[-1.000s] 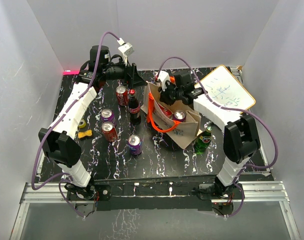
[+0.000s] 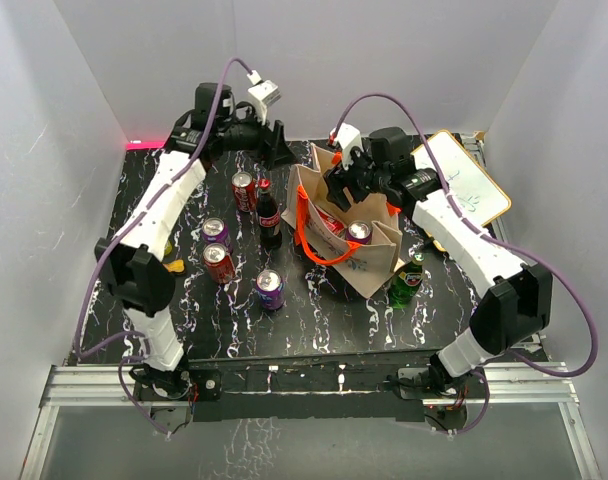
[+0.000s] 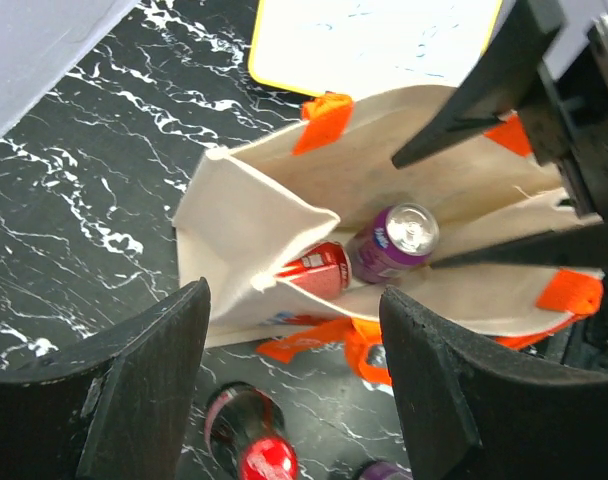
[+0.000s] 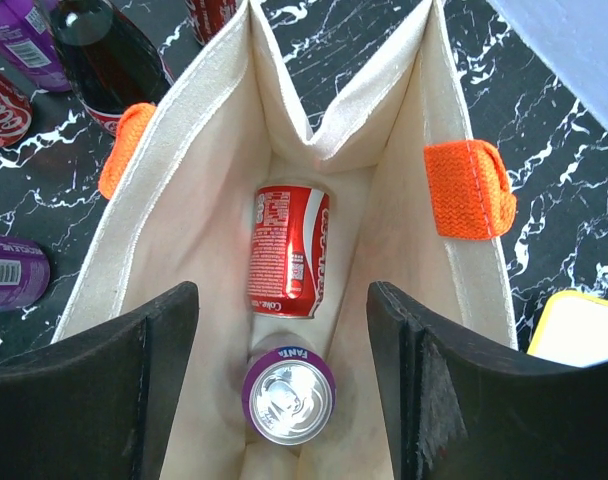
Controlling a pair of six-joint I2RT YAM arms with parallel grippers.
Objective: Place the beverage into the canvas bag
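The canvas bag (image 2: 369, 262) with orange handles stands open at the centre right, holding a red can (image 4: 286, 250) on its side and a purple can (image 4: 289, 395). My right gripper (image 2: 340, 190) is over the bag's mouth, fingers apart with nothing between them, the red can below. My left gripper (image 2: 279, 152) hangs open just left of the bag, near the cola bottle (image 2: 268, 220). A red can (image 2: 242, 192) stands behind that bottle. Another red can (image 2: 219, 264) and purple cans (image 2: 269, 289) stand to the left and front.
A green bottle (image 2: 406, 282) stands by the bag's front right. A whiteboard (image 2: 459, 175) lies at the back right. Small yellow items (image 2: 174, 266) lie at the left edge. The front strip of the marble table (image 2: 324, 335) is clear.
My right gripper has risen out of the bag and shifted slightly to the right. The left arm has moved slightly rightward. The cans and bottles have not moved.
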